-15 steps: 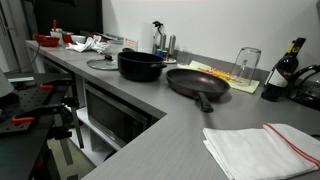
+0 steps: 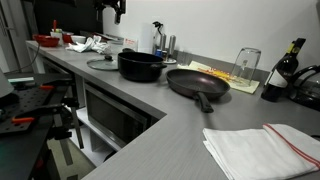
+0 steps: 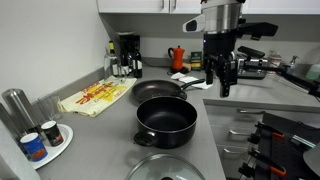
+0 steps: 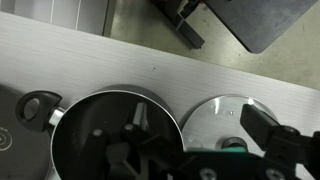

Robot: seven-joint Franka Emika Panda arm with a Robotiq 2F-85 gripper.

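Note:
A deep black pot [image 2: 140,67] stands on the grey counter, empty as far as exterior view 2 shows. A glass lid [image 3: 164,167] with a dark knob lies beside it. My gripper [image 3: 217,84] hangs above the counter's edge near the pot, its fingers open and nothing visible between them. From above, the wrist view shows the gripper over the pot [image 4: 85,130] and the lid [image 4: 215,122], partly covering both.
A black frying pan [image 2: 197,83] sits beside the pot. A white cloth [image 2: 258,150] and a dark bottle [image 2: 285,70] occupy the other end. In exterior view 2, cans [image 3: 33,147] stand on a white plate. Bare counter [image 2: 165,125] lies in front of the pans.
In exterior view 1 my gripper has come down into sight at the top left, where it was out of view a second ago. The pot, lid and pan have stayed put.

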